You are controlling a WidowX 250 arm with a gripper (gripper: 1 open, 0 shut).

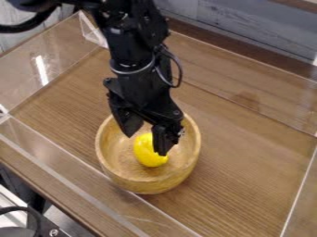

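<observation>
My gripper (148, 133) hangs over a round tan bowl (121, 168) near the front middle, its black fingers spread apart and reaching down into it. A yellow round object (151, 155) lies in the bowl between and just below the fingertips; whether they touch it I cannot tell. The upper part of the bowl is partly hidden by the gripper.
The wooden table (242, 148) is clear to the right and at the back. A white wall runs along the back edge. A cable lies at the front left beyond the table edge, and a clear object stands at the back left.
</observation>
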